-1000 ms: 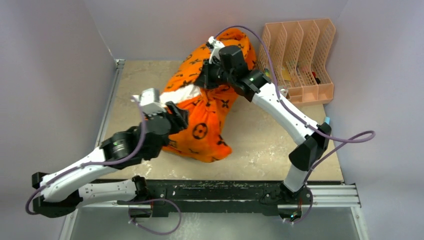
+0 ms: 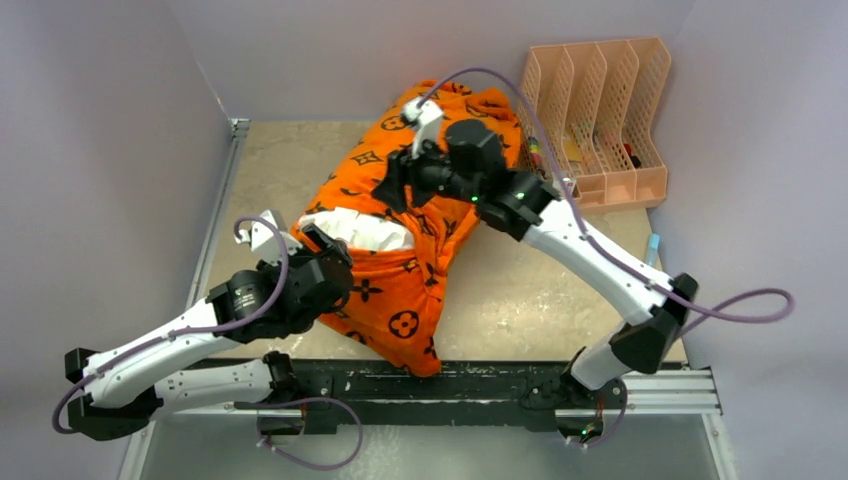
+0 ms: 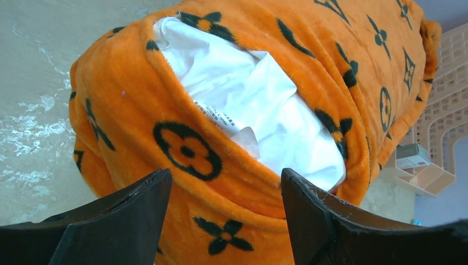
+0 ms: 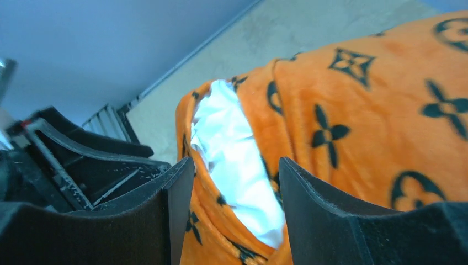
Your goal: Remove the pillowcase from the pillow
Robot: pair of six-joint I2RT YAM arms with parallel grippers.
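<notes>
The orange pillowcase with dark pattern lies diagonally over the table, its front end hanging onto the front edge. In its wide opening the white pillow shows, mostly still covered. My left gripper is open above the opening's left end, nothing between its fingers. My right gripper is raised over the pillowcase above the white patch, its fingers apart and empty, blurred in the top view.
A pink divided rack with small items stands at the back right, against the pillowcase. A light blue object lies at the right edge. Bare table shows right and left of the pillow. Walls bound three sides.
My right gripper has moved from low at the opening's right end up toward the front. Over the last second the pillowcase's front end has shifted toward the front edge.
</notes>
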